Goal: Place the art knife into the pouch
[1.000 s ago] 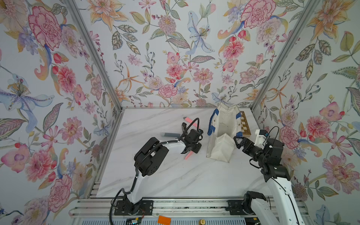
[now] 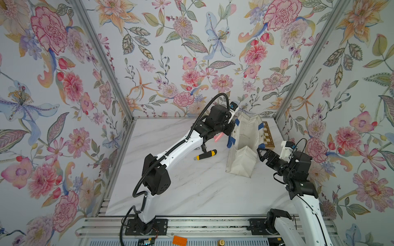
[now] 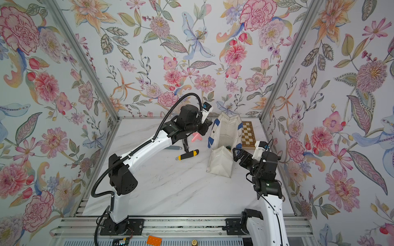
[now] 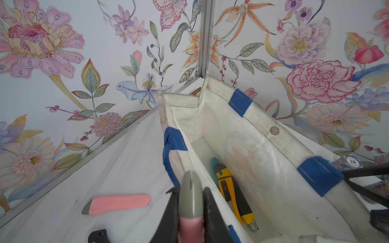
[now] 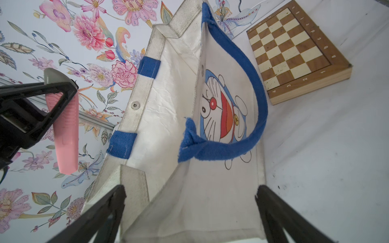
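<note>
A pink art knife with a grey end is gripped upright in my left gripper, raised beside the cream pouch with blue straps; it also shows at upper left in the right wrist view. The pouch stands open, with a yellow-black knife and a teal item inside. My right gripper is open at the pouch's right side, fingers blurred near its front. Another pink knife and a yellow-black knife lie on the table left of the pouch.
A wooden chessboard lies right of the pouch. A grey-blue tool and a black item lie left, partly hidden by the left arm. The table's left and front areas are otherwise clear. Floral walls enclose the sides and back.
My left arm has risen from the table with the pink knife and moved up and right toward the pouch. The right arm and pouch are unchanged.
</note>
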